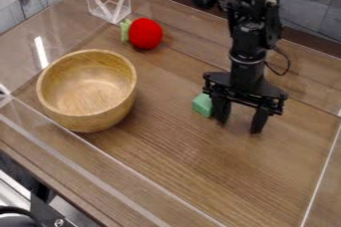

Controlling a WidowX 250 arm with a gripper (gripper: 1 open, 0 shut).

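The black gripper is lowered to the table at the right of centre, over a green object. Only the left end of the green object shows beside the gripper's dark body; the rest is hidden. I cannot make out whether the fingers are open or shut on it.
A wooden bowl sits at the left. A red round object with a green part lies toward the back, and a clear plastic stand stands beyond it. The front of the wooden table is clear.
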